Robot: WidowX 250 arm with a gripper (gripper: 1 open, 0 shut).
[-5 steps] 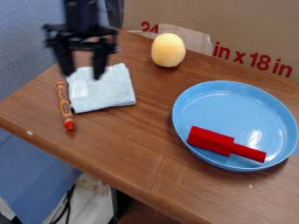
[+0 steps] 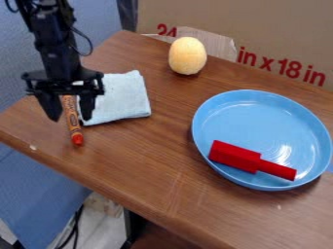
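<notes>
The black gripper is low at the left of the table, its fingers over an orange stick with a red end, beside a folded white cloth. The fingers look parted; whether they touch the stick cannot be seen clearly.
A blue plate holding a red object is on the right. A yellow egg-shaped object stands at the back, in front of a cardboard box. The table's middle and front are clear.
The arm has moved left from above the cloth and come down over the orange stick. The objects on the table appear unmoved.
</notes>
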